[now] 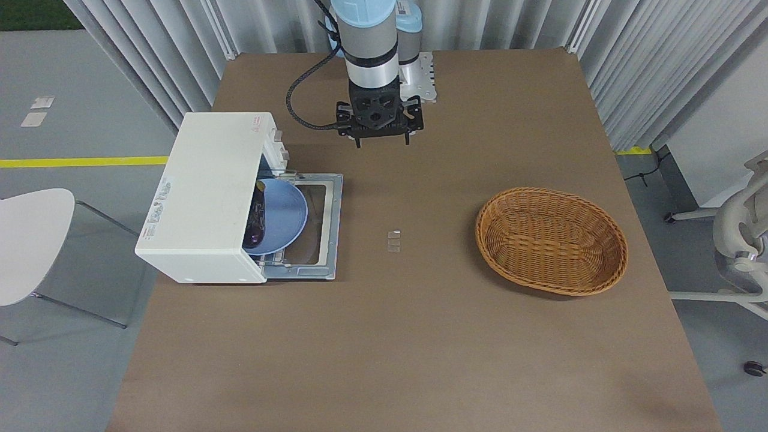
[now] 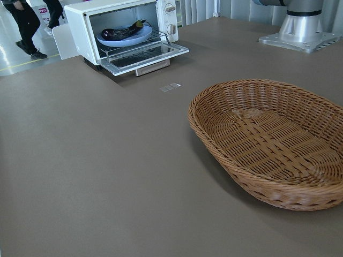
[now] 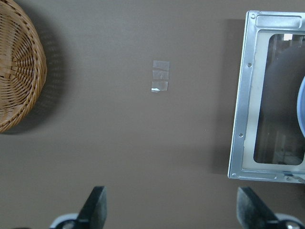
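Observation:
My gripper hangs at the top middle of the front view above the table, open; in the wrist view its two fingers are wide apart with nothing between. A white toaster oven stands to the left, its glass door folded down flat. A blue plate sits on its rack, with a dark eggplant on the plate. A brown wicker basket rests on the right of the table.
Small clear tape strips lie on the table between oven and basket. The middle and near part of the table are otherwise clear. Chairs stand beside the table, and people walk in the background of the left view.

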